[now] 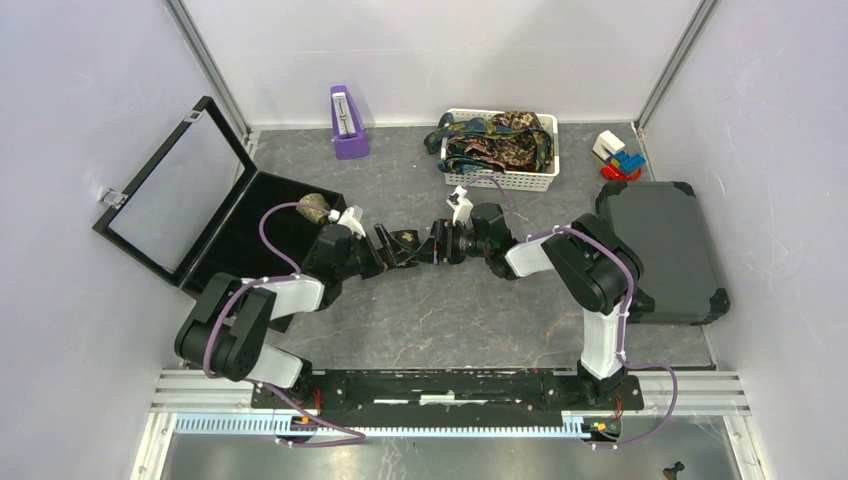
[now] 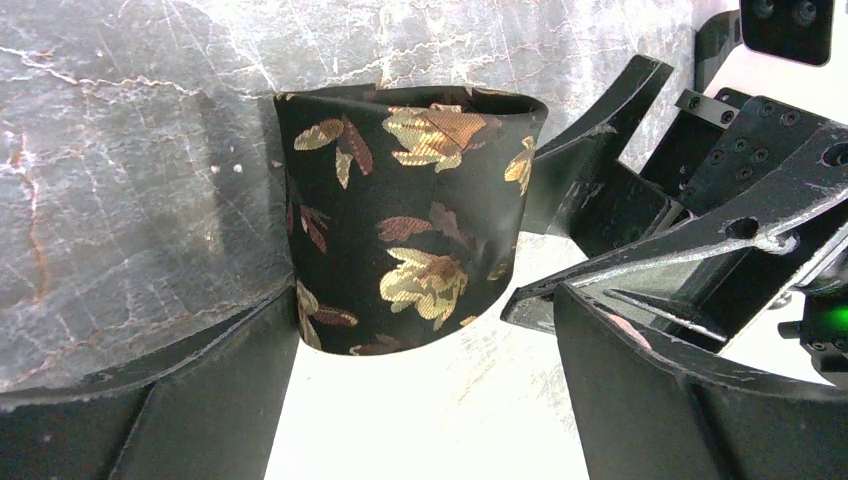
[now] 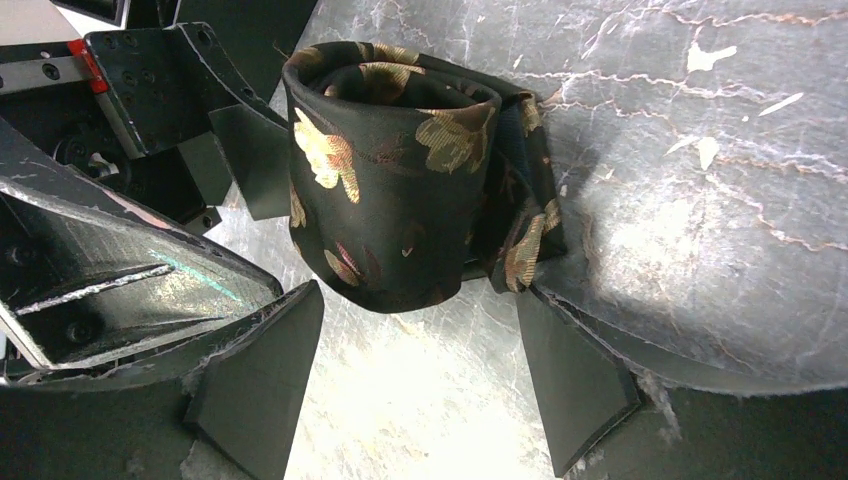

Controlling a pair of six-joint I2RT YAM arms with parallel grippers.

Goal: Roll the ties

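Observation:
A black tie with gold leaf pattern, rolled into a loose cylinder, stands on the grey tabletop between my grippers; in the right wrist view the tie shows an inner coil and a folded end at its side. My left gripper is open, its fingertips at the near side of the roll in its wrist view. My right gripper is open around the lower part of the roll's near side, nothing clearly held between its fingers.
A white basket of patterned ties stands at the back. An open black case with a rolled item is at left, a purple object behind, a closed grey case and coloured blocks at right. The front table is clear.

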